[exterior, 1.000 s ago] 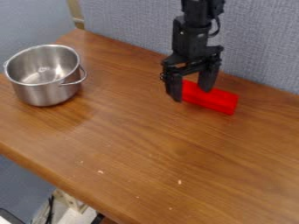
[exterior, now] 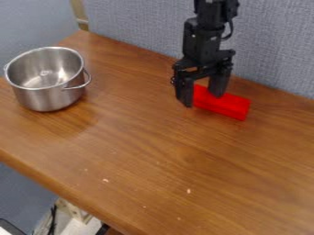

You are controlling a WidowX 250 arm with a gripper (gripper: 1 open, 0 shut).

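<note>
A long red block [exterior: 229, 107] lies on the wooden table near the back right. My black gripper [exterior: 199, 90] reaches down from the top over the block's left part, its fingers open on either side of it; whether they touch it is unclear.
A steel pot [exterior: 47, 79] with a wire handle stands at the left of the wooden table [exterior: 160, 174]. The table's front and middle are clear. A pale wall runs along the back, and the table's left edge drops away at lower left.
</note>
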